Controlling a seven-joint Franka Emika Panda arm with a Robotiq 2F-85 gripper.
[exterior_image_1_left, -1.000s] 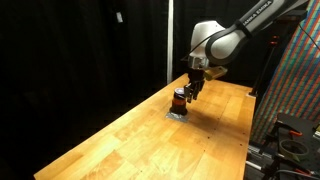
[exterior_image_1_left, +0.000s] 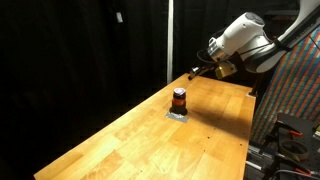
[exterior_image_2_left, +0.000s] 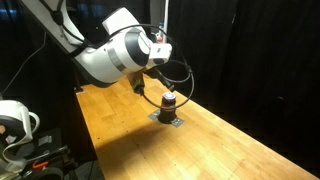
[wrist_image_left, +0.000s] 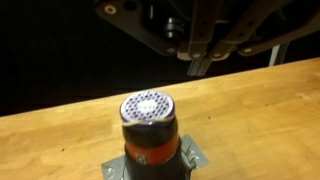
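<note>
A dark can-like object (exterior_image_1_left: 179, 99) with an orange-red band stands upright on the wooden table. Its pale, dotted round top (wrist_image_left: 147, 106) shows in the wrist view. Silvery patches (wrist_image_left: 193, 152) lie at its base, flat against the wood. My gripper (exterior_image_1_left: 193, 75) hangs above the table, to the right of the object and apart from it in exterior view 1. At the top of the wrist view its fingers (wrist_image_left: 204, 56) are together, with nothing showing between them.
Bare tabletop (exterior_image_1_left: 120, 145) stretches to the left and front of the object. A dark curtain (exterior_image_1_left: 80, 70) hangs behind the table. At the right, a dark stand (exterior_image_1_left: 295, 145) with cables is beside the table edge.
Over the last second my arm has moved to the right and away from the object, where the gripper was close beside its top. The object stands where it was.
</note>
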